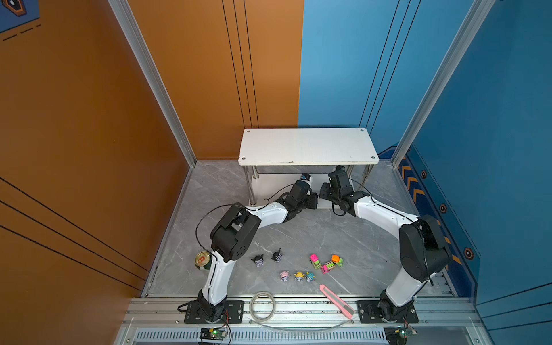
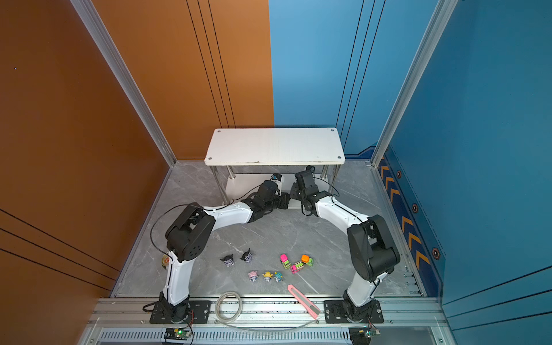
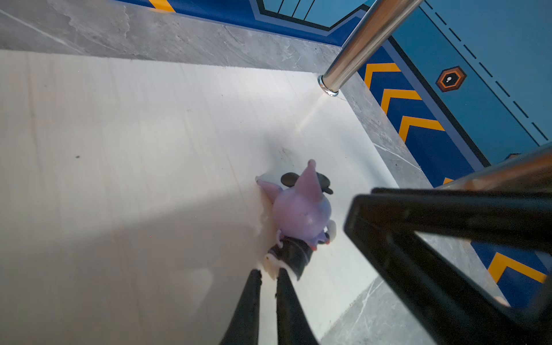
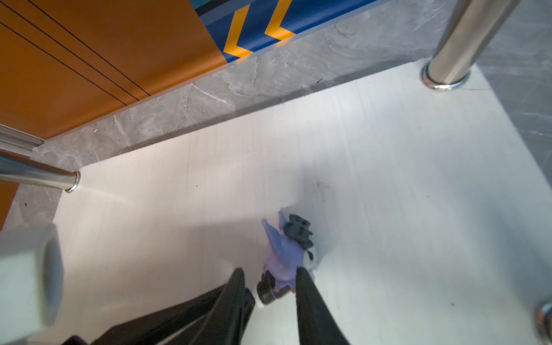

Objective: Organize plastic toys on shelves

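A small purple figure with dark parts [image 3: 300, 212] [image 4: 283, 258] lies on the white lower shelf [image 3: 115, 143] [image 4: 373, 172]. My left gripper has its fingertips a little apart, beside the figure's dark lower part, with nothing clearly held. My right gripper is open, its fingertips just short of the figure, one either side of its lower end. Both grippers reach in under the top shelf [image 1: 308, 143] [image 2: 274, 143]. Several other toys lie on the grey floor in front: dark figures [image 1: 258, 260], pastel figures [image 1: 299, 276] and bright cars [image 1: 327, 265].
Steel posts [image 3: 362, 40] [image 4: 454, 51] stand at the shelf's corners. The two grippers are very close to each other. A can [image 1: 202, 260] stands by the left arm; a pink cutter [image 1: 336, 300] and a coiled tube [image 1: 261, 296] lie at the front edge.
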